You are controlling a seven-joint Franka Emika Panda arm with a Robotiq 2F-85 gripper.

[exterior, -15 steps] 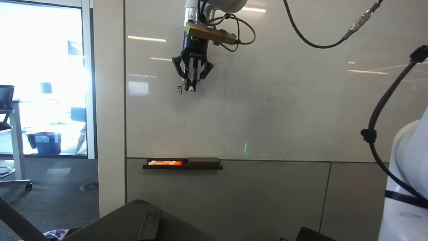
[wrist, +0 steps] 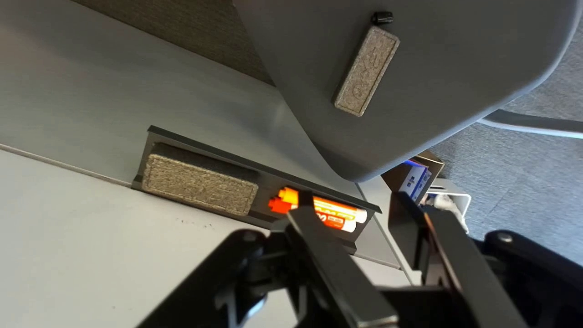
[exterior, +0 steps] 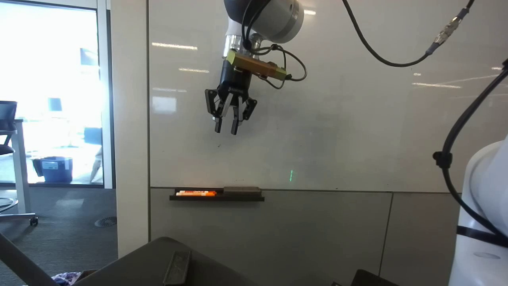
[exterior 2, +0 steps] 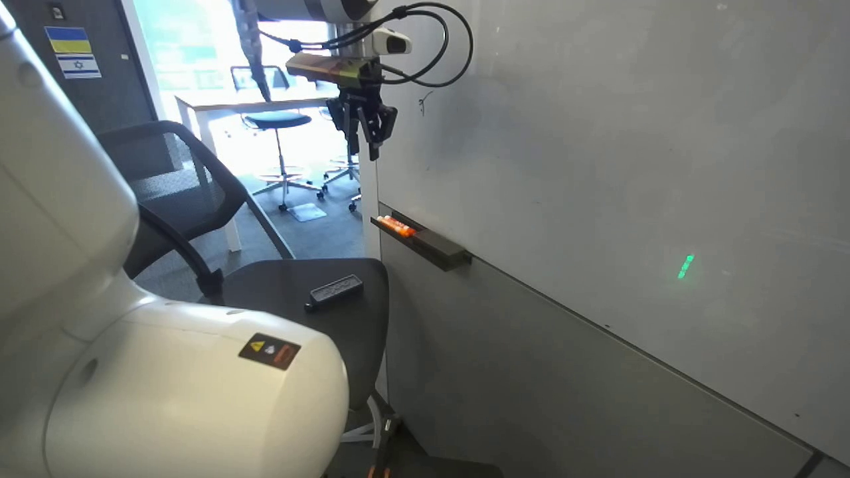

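My gripper [exterior: 226, 128] hangs in front of the whiteboard [exterior: 333, 119], pointing down, its fingers spread with nothing between them. Below it, on the board's bottom edge, is a dark tray [exterior: 216, 198] holding orange-and-white markers [exterior: 195, 193] and an eraser [exterior: 241, 190]. In the wrist view the markers [wrist: 328, 210] lie side by side, partly covered by a finger [wrist: 328, 257]; the eraser [wrist: 199, 183] sits to their left. A second eraser [wrist: 367, 71] rests on the chair seat [wrist: 448, 65] with a small black piece [wrist: 382, 17] at its end.
A short green mark [exterior 2: 686, 267] is on the lower board, and a small dark scribble [exterior 2: 424, 102] higher up near its left edge. The chair [exterior 2: 319, 279] stands close to the tray. Past the chair, a box [wrist: 418, 175] is on the floor. The board is otherwise mostly bare.
My gripper has come down along the board and opened; a second ago its fingers were together, with a pale bit at the tips. The dark scribble beside it is now covered in exterior view 1.
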